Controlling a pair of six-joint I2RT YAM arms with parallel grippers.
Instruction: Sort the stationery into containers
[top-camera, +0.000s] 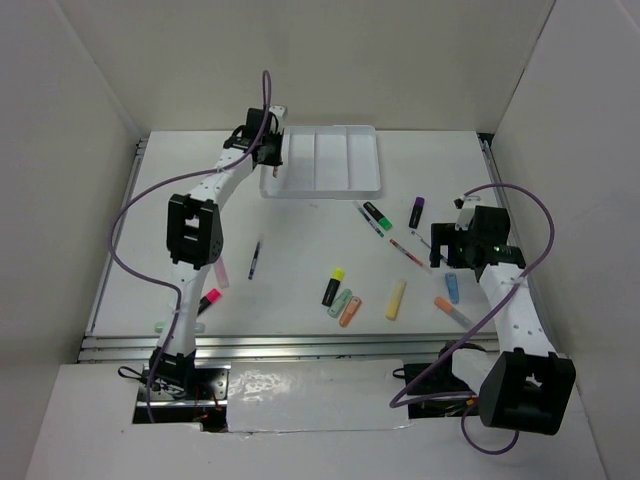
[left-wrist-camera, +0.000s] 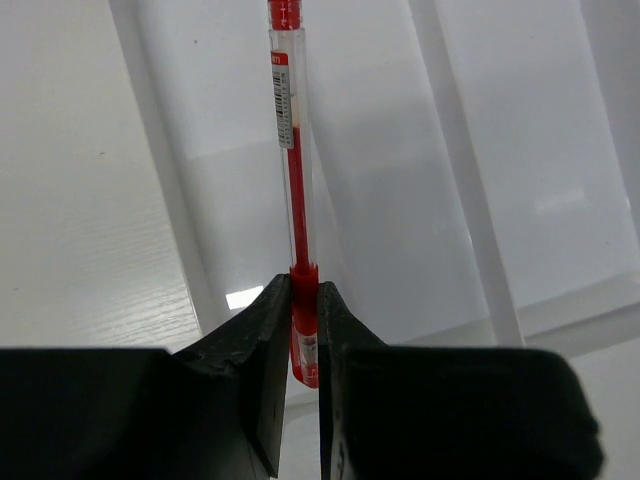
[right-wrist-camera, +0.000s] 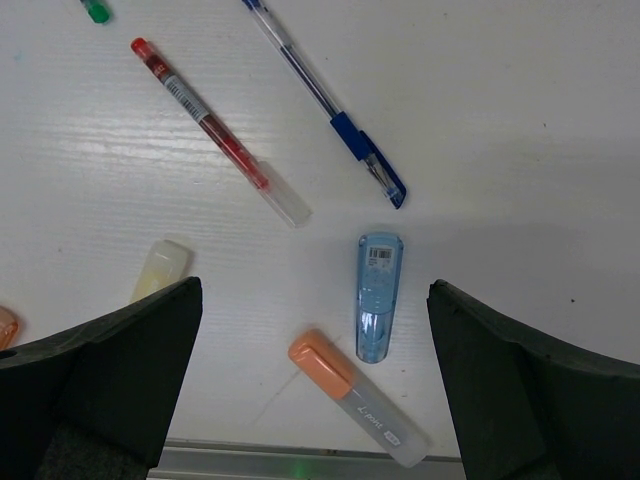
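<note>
A red pen (left-wrist-camera: 296, 190) with a clear barrel is pinched near its red grip by my left gripper, which is shut on it. In the top view that pen hangs over the leftmost compartment of the white divided tray (top-camera: 325, 193), whose compartments look empty. My right gripper stands open above the table's right side, nothing between its fingers. Below it lie a blue highlighter (right-wrist-camera: 378, 295), an orange-capped highlighter (right-wrist-camera: 360, 395), a blue pen (right-wrist-camera: 325, 100) and a second red pen (right-wrist-camera: 215, 130), all apart from the fingers.
Mid-table lie a yellow-capped highlighter (top-camera: 333, 288), a yellow stick (top-camera: 396, 300), an orange piece (top-camera: 350, 311) and a green one (top-camera: 339, 303). Near the tray are a green-capped marker (top-camera: 378, 215) and a purple-capped marker (top-camera: 416, 212). A dark pen (top-camera: 255, 260) lies left.
</note>
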